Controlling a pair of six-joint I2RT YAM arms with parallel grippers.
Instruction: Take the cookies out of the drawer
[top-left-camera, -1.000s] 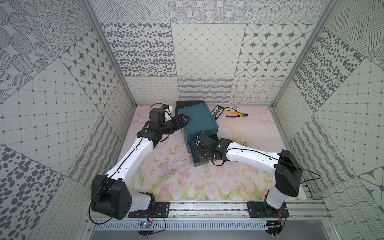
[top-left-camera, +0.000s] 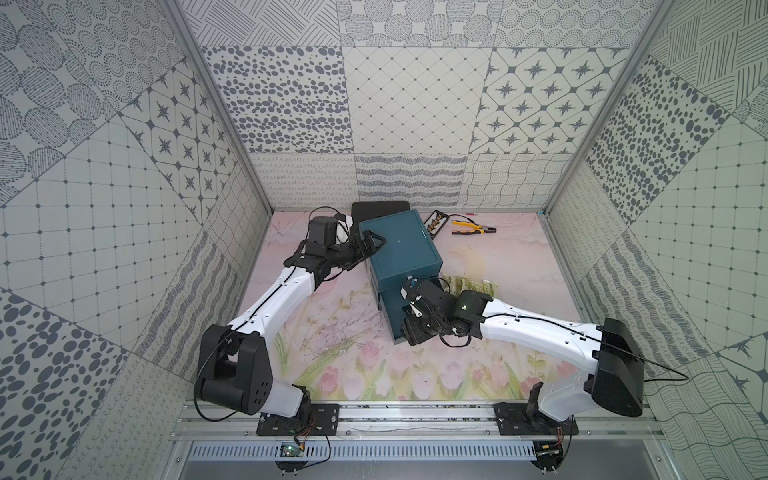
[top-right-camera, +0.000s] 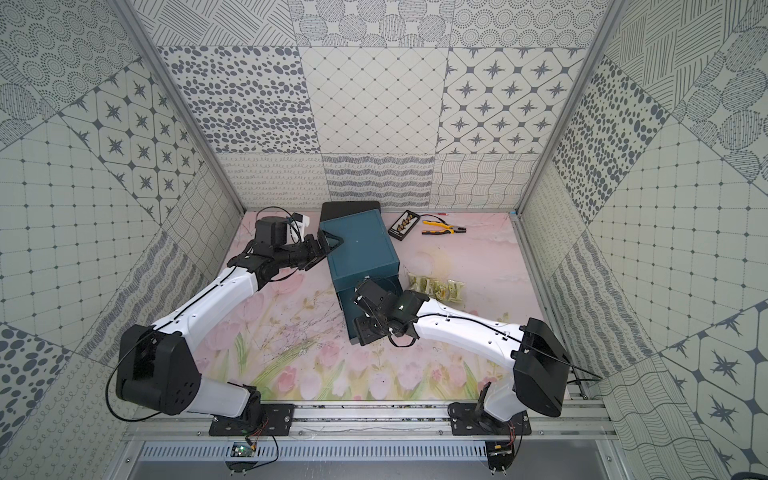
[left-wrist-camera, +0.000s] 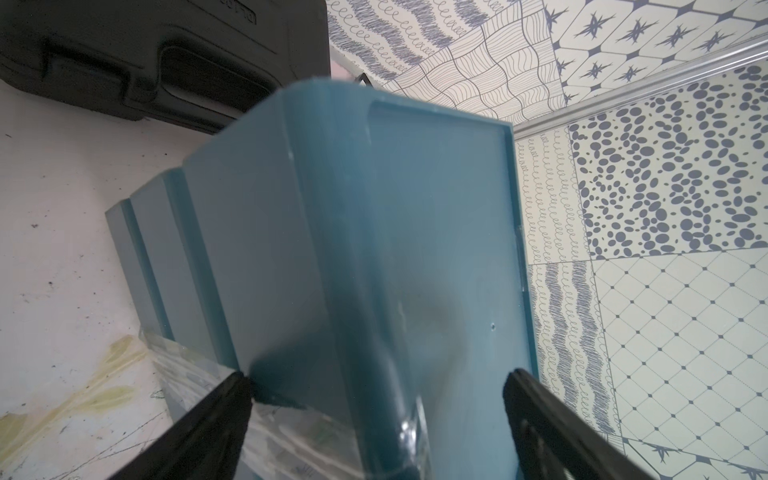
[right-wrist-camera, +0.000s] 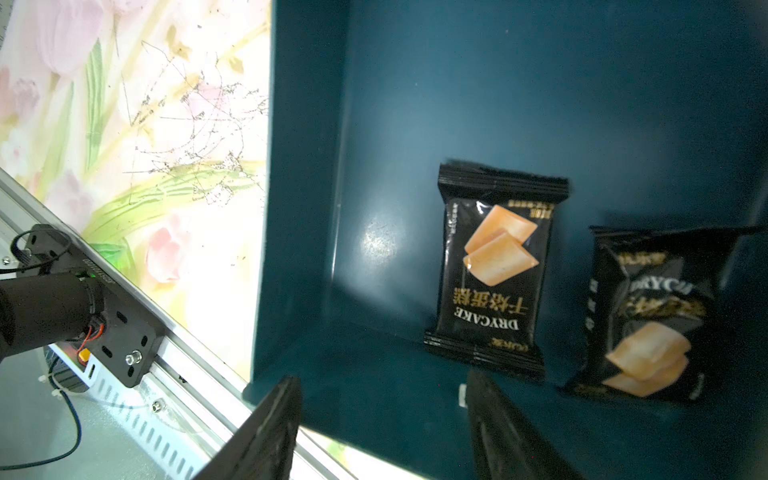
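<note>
The teal drawer unit (top-left-camera: 398, 244) stands mid-table, its drawer (right-wrist-camera: 376, 240) pulled out toward the front. Inside lie two black DRYCAKE cookie packets: a middle one (right-wrist-camera: 496, 260) and a right one (right-wrist-camera: 648, 312). My left gripper straddles the upper left edge of the unit; its fingers sit either side of the corner, though their grip is unclear. My right gripper is open over the drawer's front wall, with nothing between its fingers.
Several pale packets (top-right-camera: 436, 289) lie right of the unit. Pliers (top-left-camera: 472, 227), a narrow box (top-left-camera: 435, 224) and a black case (left-wrist-camera: 160, 56) are at the back. The front-left table is clear.
The drawer is pulled farther toward the front, and my right gripper and arm have moved forward with it. My left gripper shifted slightly rightward; the unit's top has shifted slightly.
</note>
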